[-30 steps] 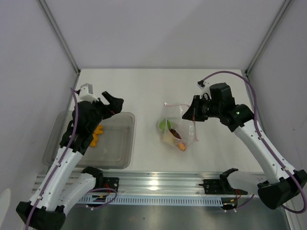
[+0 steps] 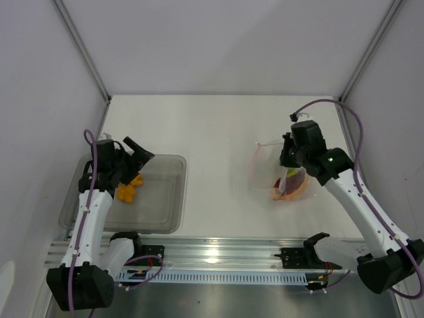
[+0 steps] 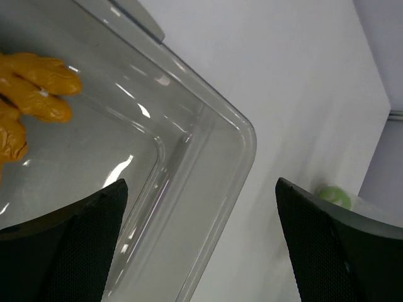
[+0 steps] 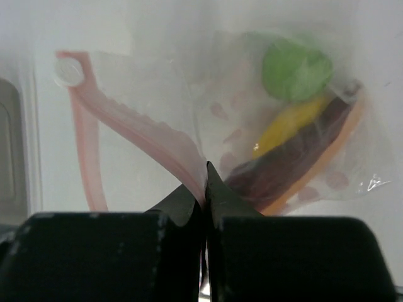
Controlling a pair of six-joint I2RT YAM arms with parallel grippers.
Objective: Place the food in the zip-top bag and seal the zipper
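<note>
The clear zip top bag (image 2: 265, 165) with its pink-edged mouth is at the right of the table. Inside it show a round green item (image 4: 296, 69), a yellow piece (image 4: 291, 128) and a long brown-and-orange item (image 4: 302, 154). My right gripper is shut on the bag's pink rim, and the bag's mouth gapes to the left of it. Over the grey tray, my left gripper (image 2: 144, 148) stands open, its fingers (image 3: 69, 245) wide apart with nothing between. An orange food piece (image 3: 38, 85) lies in the tray, partly hidden by the left arm from above.
The grey tray (image 2: 173, 192) fills the left of the table, its raised rim near the left gripper. Between tray and bag, the white tabletop (image 2: 215, 152) is clear. A metal rail (image 2: 212, 252) runs along the front edge.
The bag has gone from mid-table to the right along with the right gripper. My left gripper has drawn left over the tray.
</note>
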